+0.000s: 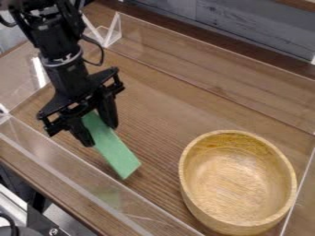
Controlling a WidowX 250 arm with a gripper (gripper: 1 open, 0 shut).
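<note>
My black gripper [88, 112] is low over the wooden table on the left, its fingers around the upper end of a green strip-like object [113, 150] that slants down toward the front. Whether the fingers press on it or are only near it is hard to tell.
A large yellow oval bowl [237, 184] stands at the front right, near a clear edge. The wooden table [197, 83] is mostly bare across the middle and back. A clear plastic piece stands at the back left. A grey wall runs along the back.
</note>
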